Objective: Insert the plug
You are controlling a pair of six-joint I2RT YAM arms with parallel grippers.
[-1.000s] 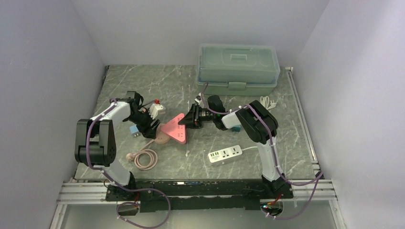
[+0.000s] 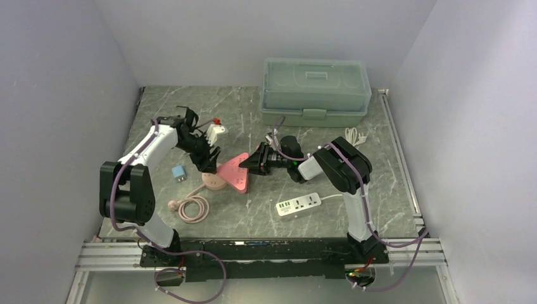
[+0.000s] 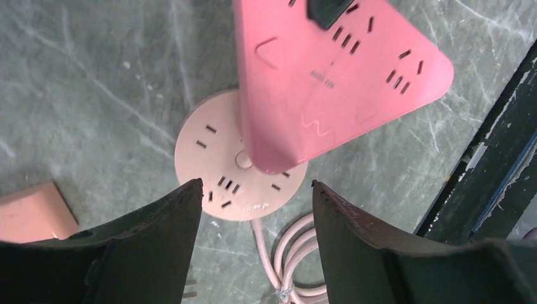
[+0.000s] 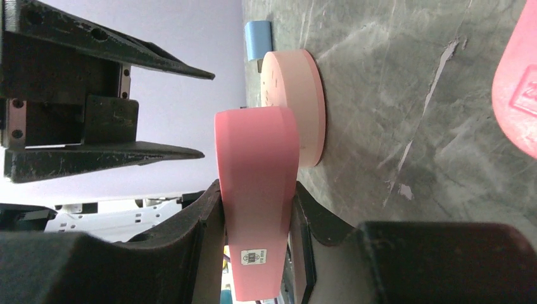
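Observation:
A pink triangular socket block is held by my right gripper, whose fingers press on both sides of its edge. In the left wrist view the block's rounded corner overlaps a pale pink round socket; contact between them cannot be judged. My left gripper is open over the round socket's cable side, with nothing between its fingers. A blue plug adapter, prongs showing, lies left of the round socket. In the left wrist view an orange-pink box sits at the left edge.
The round socket's coiled cable lies at front left. A white power strip is at front right. A green lidded case fills the back right, beside a bundled white cord. The front middle of the table is clear.
The triangular block and right gripper have moved only slightly right over the second.

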